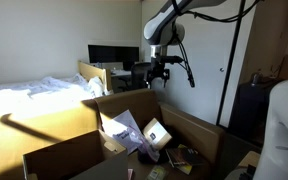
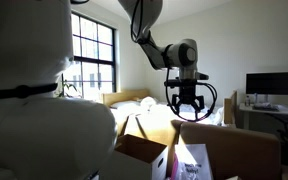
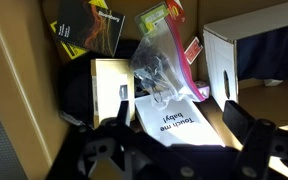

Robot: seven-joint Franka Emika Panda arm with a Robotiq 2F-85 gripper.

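Note:
My gripper (image 1: 160, 76) hangs high above a large cardboard box, with no contact with anything in it. In the wrist view its two black fingers (image 3: 241, 121) stand wide apart, with nothing held between them. Below it in that view lies a clear zip bag (image 3: 156, 65) with a red-pink seal, partly over a white "Touch me baby!" package (image 3: 174, 123). Left of the bag is a pale tan box (image 3: 112, 84). A black packet with coloured lines (image 3: 92, 25) lies toward the upper left, and an open white box (image 3: 221, 72) is at the right.
Cardboard walls (image 3: 24, 100) surround the items. In exterior view 1 a smaller open carton (image 1: 76, 160) is at the front left. A bed (image 1: 34, 95), a monitor (image 1: 112, 55) and a white door (image 1: 199, 75) are behind. Air around the gripper is free.

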